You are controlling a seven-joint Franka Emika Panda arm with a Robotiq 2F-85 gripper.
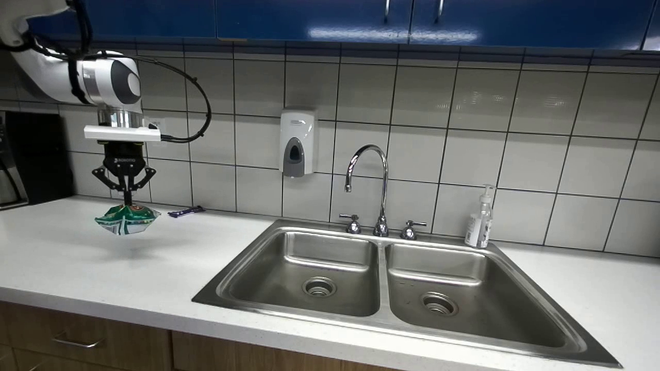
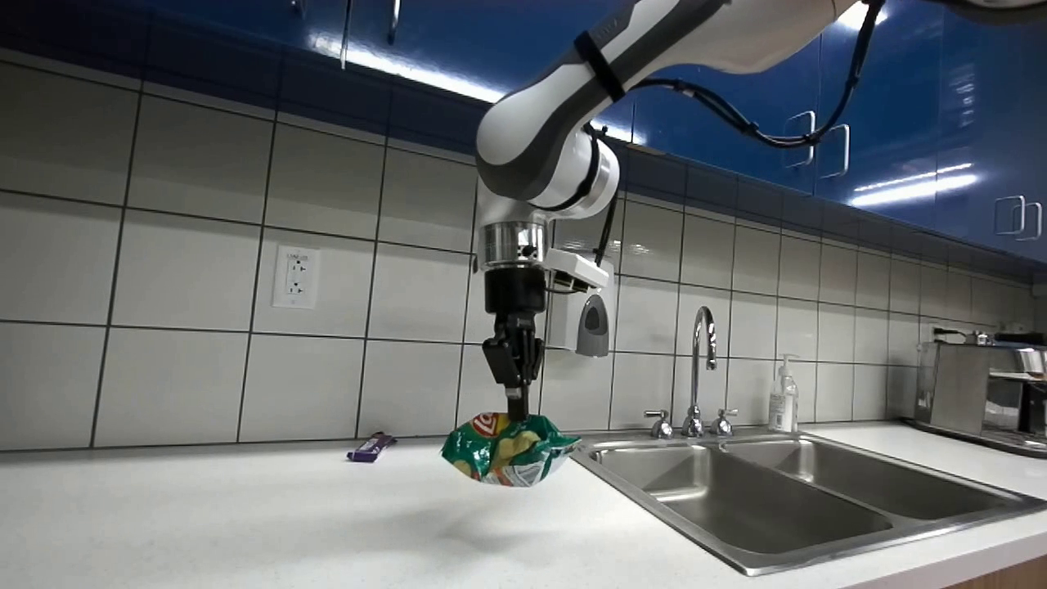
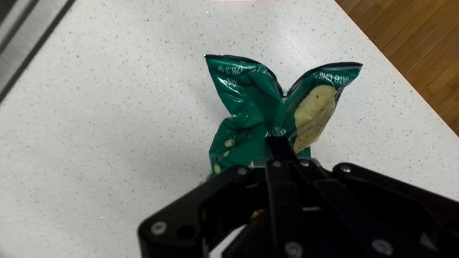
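A green potato chip bag [image 1: 127,219] hangs in the air above the counter, pinched from above by my gripper [image 1: 128,201]. In exterior view 2 the bag [image 2: 510,451] sags on both sides of the gripper [image 2: 517,414], and its shadow falls on the counter below. The wrist view shows the bag [image 3: 243,96] folded in at the middle, its two corners spread out, where the closed fingers [image 3: 279,148] grip it. Part of the bag is hidden beneath the gripper.
A purple-wrapped bar [image 2: 370,447] lies on the counter [image 2: 245,530] near the tiled wall. To the right is a double steel sink [image 1: 382,309] with a tall faucet [image 1: 384,185]. A soap bottle [image 1: 480,222] stands behind it. The counter's left front is clear.
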